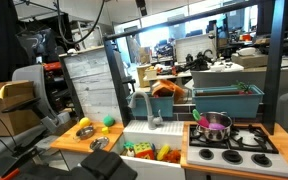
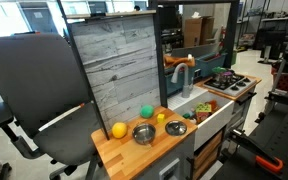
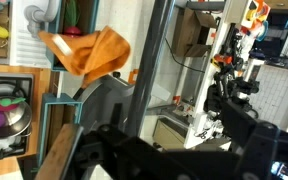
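My gripper (image 1: 141, 8) is high at the top of exterior view 1, open with no cloth hanging from it. Dark fingers show at the bottom of the wrist view, apart from the cloth. An orange cloth (image 3: 96, 50) appears crumpled well below them, overlapping a teal bin. Exterior view 1 shows the cloth (image 1: 168, 87) at the left teal bin (image 1: 162, 107), behind the sink. Whether it is fully at rest cannot be told.
A steel pot (image 1: 214, 124) holding colourful items stands on the black stove (image 1: 236, 146). Coloured items lie in the sink basin. Bowls and a yellow ball (image 2: 119, 130) occupy the left counter. A dark post (image 3: 149, 70) rises near the gripper.
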